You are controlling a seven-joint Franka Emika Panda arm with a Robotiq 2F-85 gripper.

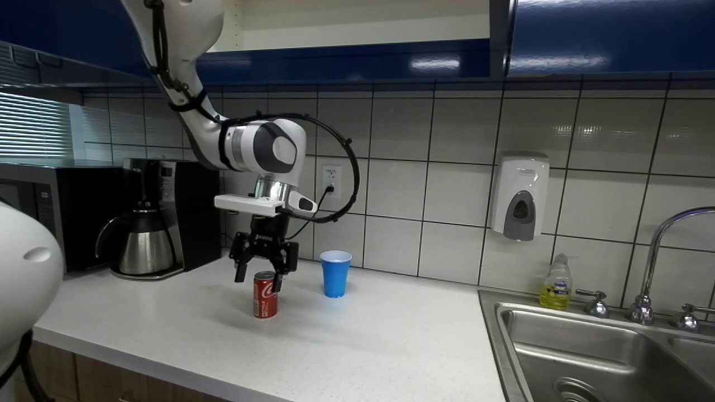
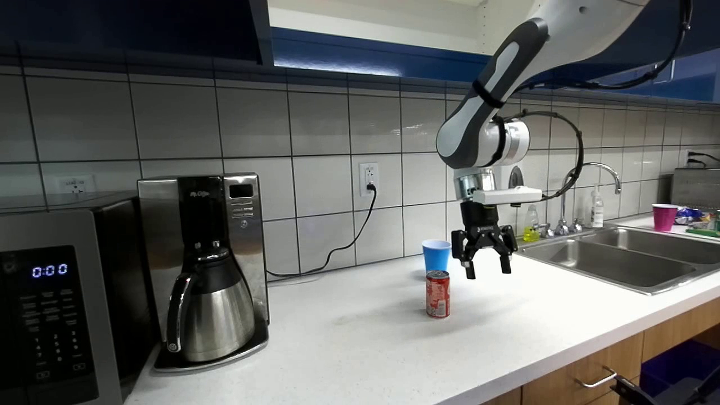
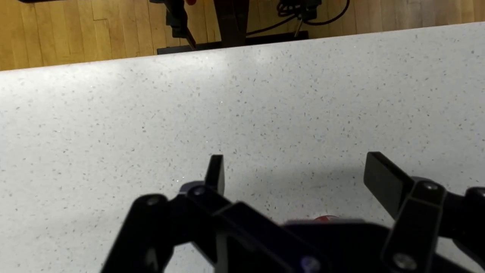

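Note:
A red soda can stands upright on the white counter. My gripper points down with its fingers open, and one fingertip overlaps the can's upper part in exterior view 1. Seen from exterior view 2, the gripper hangs to the right of the can, with a gap between them. The wrist view has bare counter between the spread fingers; only a red sliver of the can shows, the rest hidden behind the gripper's body. Behind the can, near the wall, is a blue cup.
At the left stand a coffee maker with a steel carafe and a microwave. To the right lies the sink, with a soap bottle at its back edge. The counter's front is clear.

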